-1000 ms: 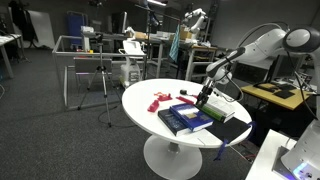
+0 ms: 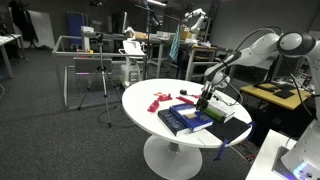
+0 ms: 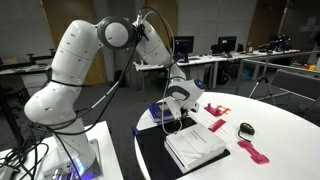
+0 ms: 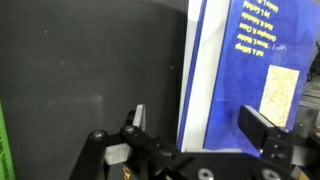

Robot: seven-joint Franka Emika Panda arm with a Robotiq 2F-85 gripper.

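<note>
A blue book (image 4: 258,75) with yellow print and a pale label lies at the right of the wrist view, its white page edge toward the dark surface. My gripper is open across this edge, one finger over the dark surface and the other over the blue cover. Nothing is gripped between them. In exterior view 1 the blue books (image 2: 187,117) lie near the middle of the white table, and my gripper (image 2: 203,104) is low beside them. The fingertips' exact height over the book cannot be told.
A green item (image 2: 216,113) lies right of the books. A white box-like stack (image 3: 193,146) rests near a black mat (image 3: 160,155). Red pieces (image 2: 155,105) and a black mouse (image 3: 246,131) are on the white table (image 2: 140,105).
The arm's hand has come down a little and shifted slightly near the books. The books and other table objects appear unmoved.
</note>
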